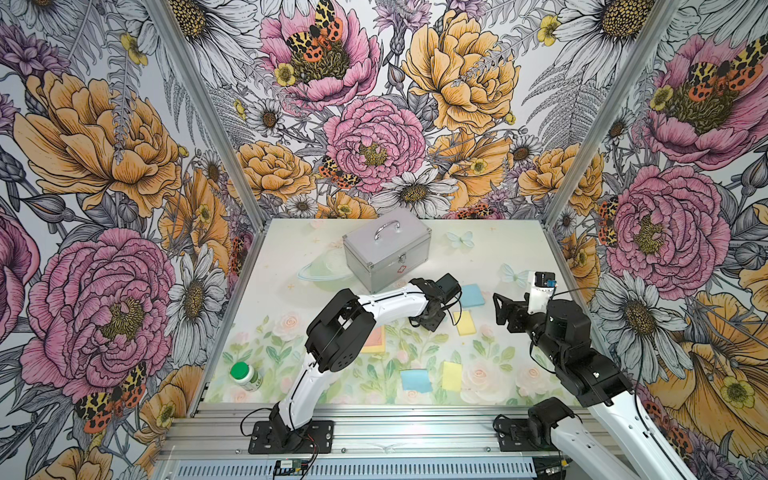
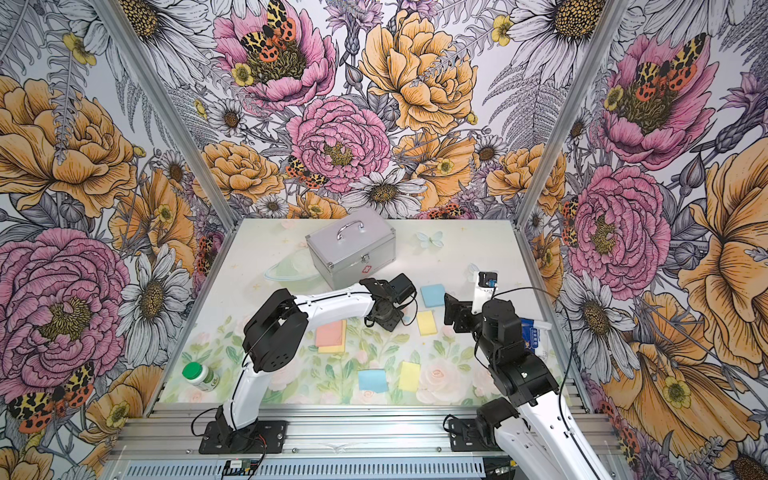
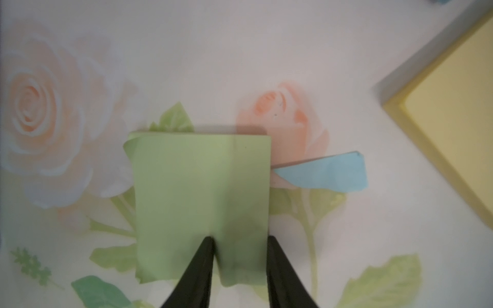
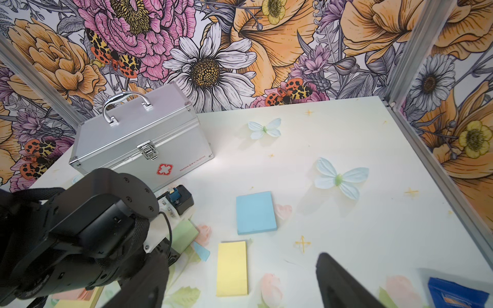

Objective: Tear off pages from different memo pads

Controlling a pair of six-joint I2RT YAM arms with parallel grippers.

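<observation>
My left gripper is low over a green memo pad (image 3: 177, 200), its fingertips apart at the pad's near right part, where the paper looks creased. A blue paper piece (image 3: 328, 172) sticks out at the right. A yellow pad (image 3: 446, 113) lies beside them. A blue pad (image 4: 255, 212) is farther back; another blue pad (image 2: 373, 379) and pale yellow pad (image 2: 409, 376) lie near the front. Pink paper (image 2: 328, 334) lies on yellow, partly behind my left arm. My right gripper (image 1: 502, 312) stands open above the table's right side, nothing between its fingers.
A silver case (image 2: 352, 254) stands at the back middle, a green-capped bottle (image 2: 198, 376) at the front left. A blue packet (image 4: 454, 292) lies at the right, partly behind the right arm in the top views. The back right table is clear.
</observation>
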